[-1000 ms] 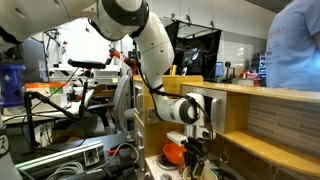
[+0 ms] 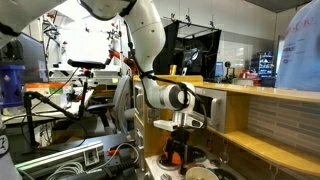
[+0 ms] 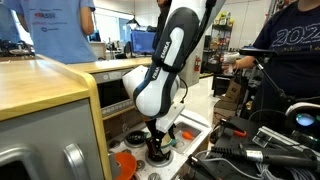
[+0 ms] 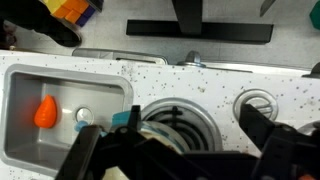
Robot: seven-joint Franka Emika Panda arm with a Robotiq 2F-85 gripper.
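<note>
My gripper stands open above the stove top, its dark fingers spread wide. Below the gap, in the wrist view, lie a round ringed burner (image 4: pixel 194 116) and part of a pale, teal-edged item (image 4: pixel 160 132); a finger hides some of that item. The grey sink (image 4: pixel 63 85), left of the fingers, holds a small orange object (image 4: pixel 46 112). Exterior view 1 has the gripper (image 2: pixel 181 151) low over the counter, partly covering a red-orange bowl (image 2: pixel 168 158). Nearer that camera sits a beige round vessel (image 2: pixel 201 173).
An orange round piece (image 3: pixel 125 163) lies on the stove side in exterior view 2. Wooden shelving (image 2: pixel 240 114) rises behind the counter. A black bar handle (image 4: pixel 200 31) and a grey floor lie beyond the counter edge in the wrist view.
The arm has swung left in exterior view 1, from above the beige vessel to in front of the red-orange bowl. More of the beige vessel shows now.
</note>
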